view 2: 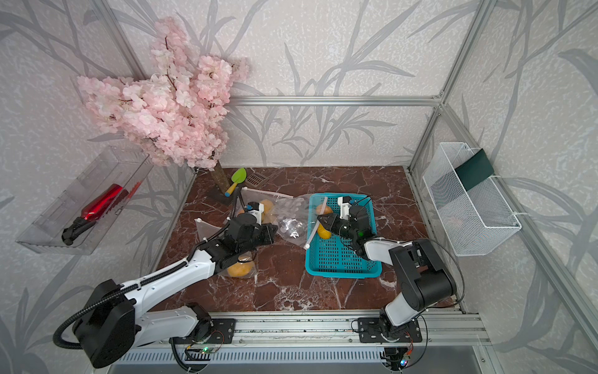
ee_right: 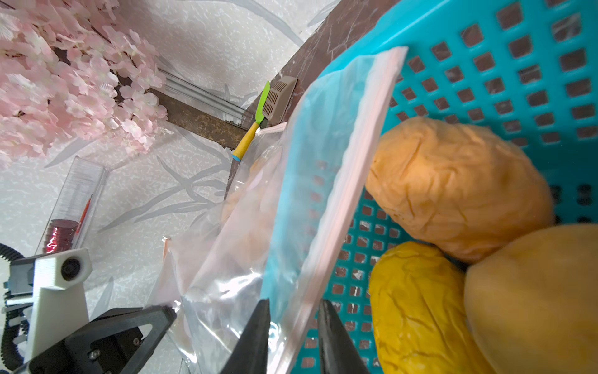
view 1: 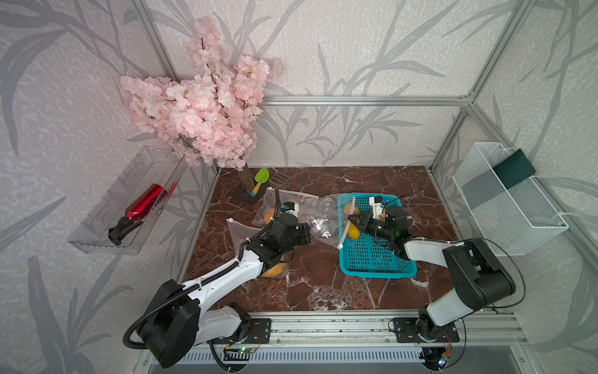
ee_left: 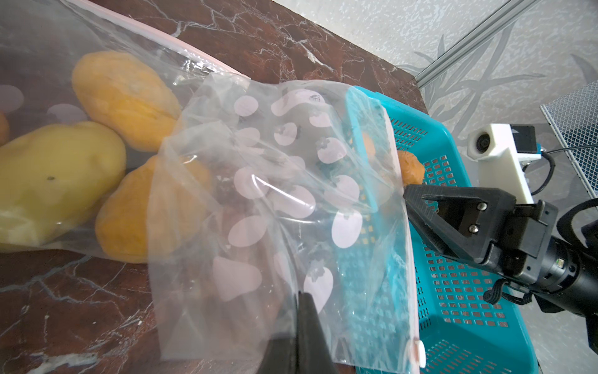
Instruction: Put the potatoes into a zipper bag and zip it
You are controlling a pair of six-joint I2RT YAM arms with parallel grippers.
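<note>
An empty-looking clear zipper bag [ee_left: 268, 261] with pale printed spots stretches from the table over the side of the blue basket [ee_left: 520, 324]. My left gripper is shut on the bag's film, which creases at its fingertips. In the right wrist view, my right gripper stands part open, its fingers [ee_right: 254, 336] on either side of the bag's pinkish zip edge [ee_right: 348, 187]. Inside the basket lie an orange potato [ee_right: 461, 187], a yellow one [ee_right: 417, 305] and a tan one [ee_right: 542, 293].
Filled bags lie on the table at left; one holds orange potatoes [ee_left: 127, 99] and a large pale one [ee_left: 56, 180]. A green scoop [view 1: 261, 176] and a pink blossom tree [view 1: 205, 112] stand behind. The table's front middle is clear.
</note>
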